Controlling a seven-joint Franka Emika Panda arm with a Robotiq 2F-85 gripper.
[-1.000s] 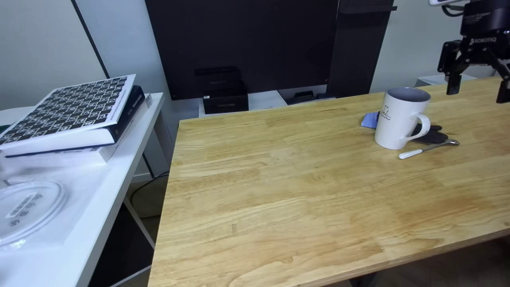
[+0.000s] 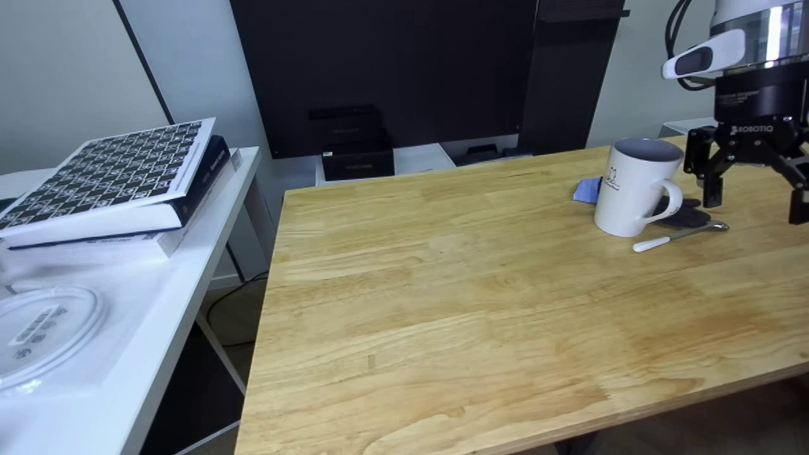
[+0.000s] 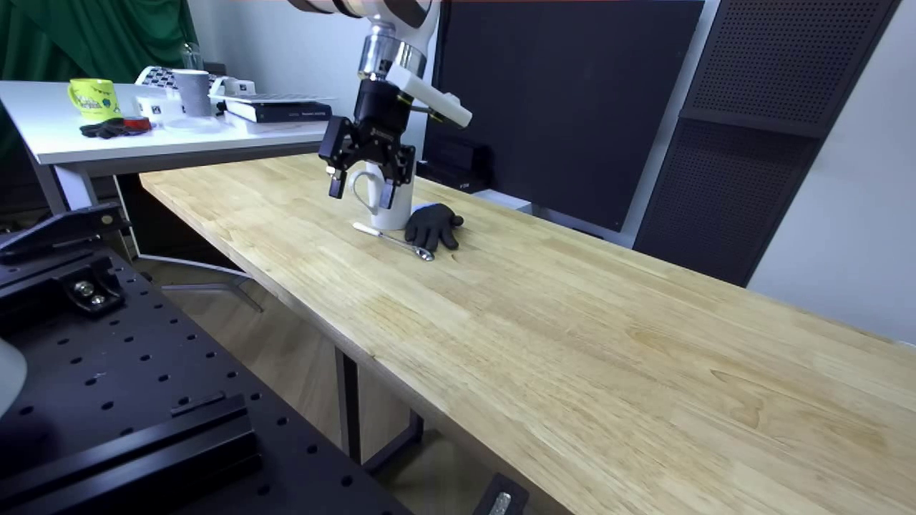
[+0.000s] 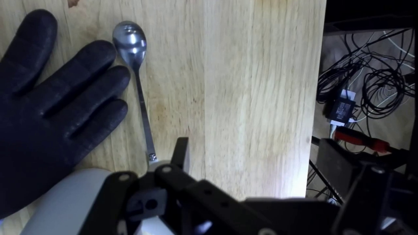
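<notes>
A tall white mug (image 2: 630, 196) with a grey inside stands upright on the wooden table, its handle facing the camera's right. Beside it lies a spoon (image 2: 672, 238) with a white handle and metal bowl; the bowl end (image 4: 130, 42) lies close to the fingers of a dark glove (image 4: 37, 113). The glove rests flat, partly hidden behind the mug in exterior view 1. My gripper (image 2: 756, 205) is open above the table, near the mug and spoon, with nothing between its fingers. In the wrist view one finger (image 4: 181, 154) appears over the spoon's handle end, which it partly hides.
The wooden table (image 2: 425, 303) is clear across its wide left part in exterior view 1. A white side table (image 2: 163, 303) holds books (image 2: 114, 182). Cables and a red-handled tool (image 4: 360, 139) lie beyond the table's edge in the wrist view.
My gripper has come down and somewhat to the left in exterior view 1, closer to the mug and spoon. It was open before as well. The mug, spoon and glove have not moved.
</notes>
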